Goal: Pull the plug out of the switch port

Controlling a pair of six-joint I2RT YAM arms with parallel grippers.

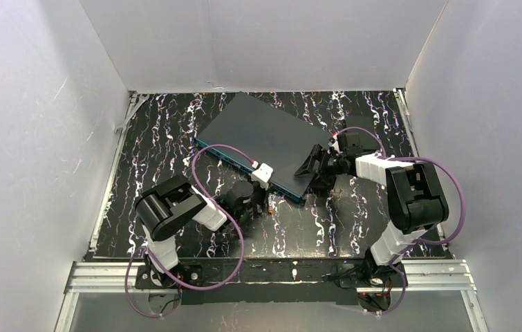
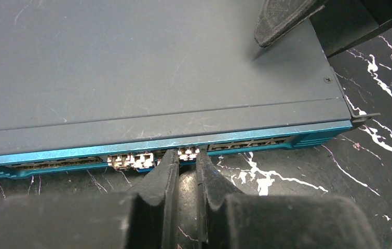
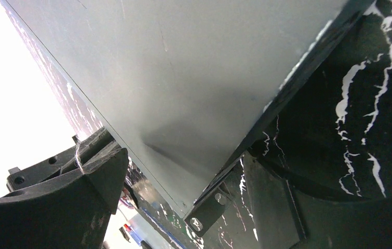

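Note:
The switch [image 1: 258, 131] is a flat dark box with a blue front edge, lying at a slant on the table. In the left wrist view, silver metal pieces [image 2: 143, 160] sit along its blue front face [image 2: 256, 137]. My left gripper is at that face, with its fingertips on either side of one silver piece, which looks like a plug; a narrow gap shows between the fingers, and whether they touch the piece is unclear. My right gripper stands wide open around the switch's near right corner, one finger over the top surface and one beside its side.
A purple cable [image 1: 220, 207] loops along the left arm, and another purple cable [image 1: 460, 200] along the right arm. The marble-patterned table [image 1: 161, 138] is clear to the left and behind the switch. A metal bracket [image 3: 209, 212] juts from the switch's corner.

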